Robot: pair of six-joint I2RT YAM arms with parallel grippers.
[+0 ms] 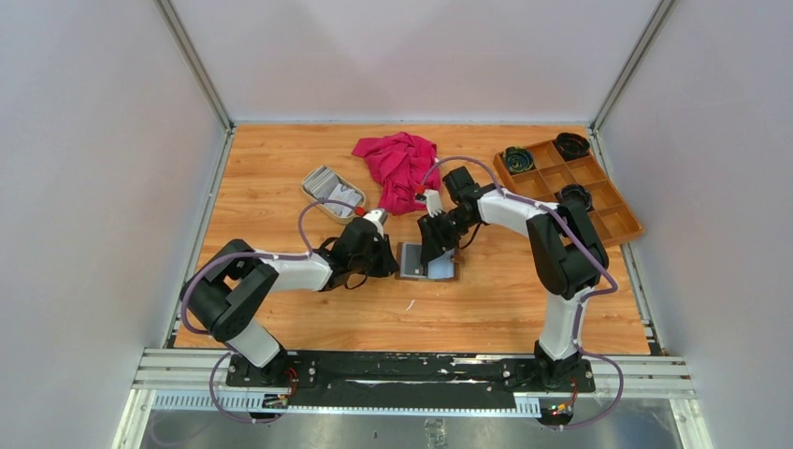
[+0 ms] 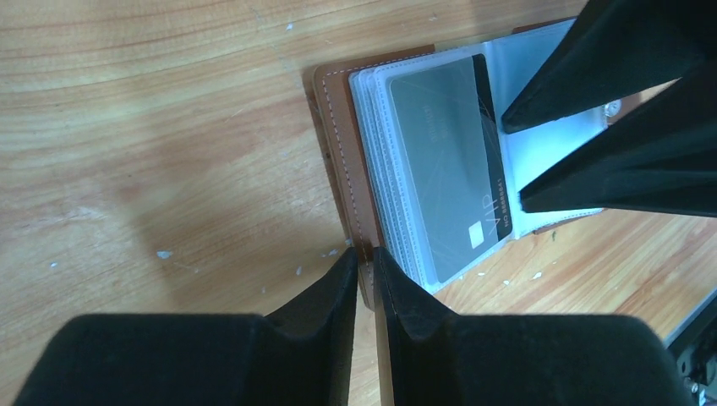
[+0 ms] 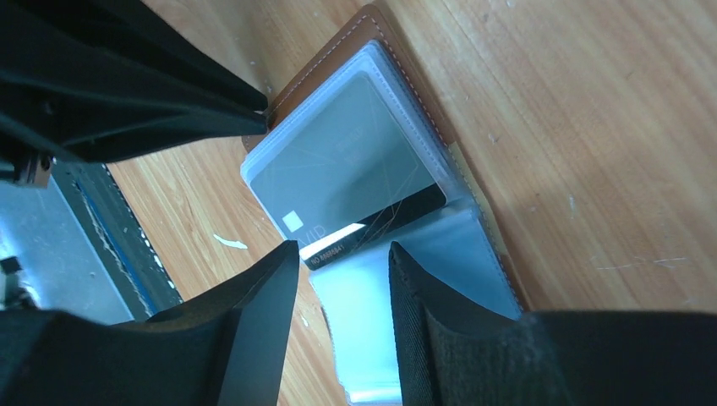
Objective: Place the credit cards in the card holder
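Note:
The brown card holder (image 1: 410, 263) lies spread on the table between both arms, its clear sleeves facing up. A grey card (image 2: 448, 161) with a black stripe sits in the sleeve on the left half. Clear sleeves (image 3: 359, 309) on the other half look pale blue. My left gripper is shut on the edge of the holder's brown cover (image 2: 348, 161). Over the holder, my right gripper stands part open, nothing between its fingers. Spare cards (image 1: 327, 186) lie in a pale basket (image 1: 357, 219) at the back left.
A pink cloth (image 1: 397, 164) lies crumpled at the back middle. On the right stands an orange compartment tray (image 1: 621, 221) with dark coils in it. The front of the table is mostly clear, apart from a small white scrap (image 1: 410, 304).

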